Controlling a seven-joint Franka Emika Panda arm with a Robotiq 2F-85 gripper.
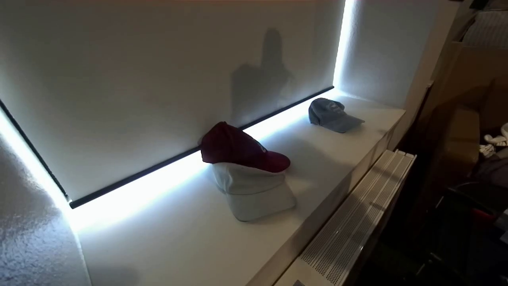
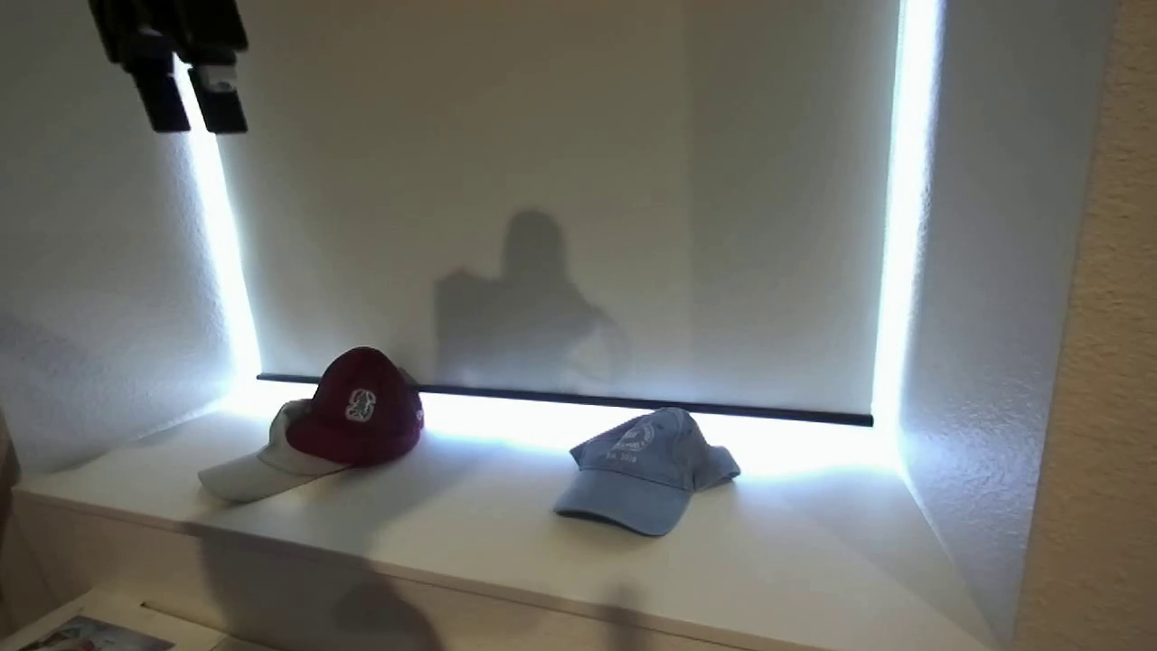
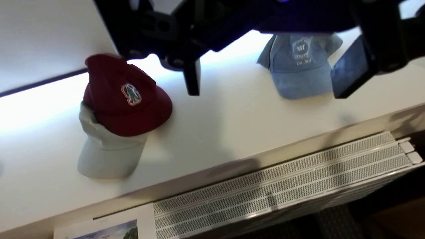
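A maroon cap with a white-edged badge point(image 3: 131, 93) rests on top of a pale grey-white cap point(image 3: 109, 159) on the white windowsill point(image 3: 235, 127). Apart from them lies a blue-grey cap point(image 2: 634, 472), its brim toward the sill's front edge. In the wrist view my gripper is open, its fingers spread wide with nothing gripped; the right finger point(image 3: 350, 67) overlaps part of the blue-grey cap in the picture. High above the sill, the same gripper point(image 2: 196, 125) shows at the upper left of exterior view 2, clear of every cap.
Behind the caps hangs a lowered blind point(image 2: 759, 217) with bright light at its edges. A white slotted radiator point(image 1: 362, 214) runs below the sill's front edge. Bare sill separates the paired caps from the blue-grey one. Side walls close off both ends.
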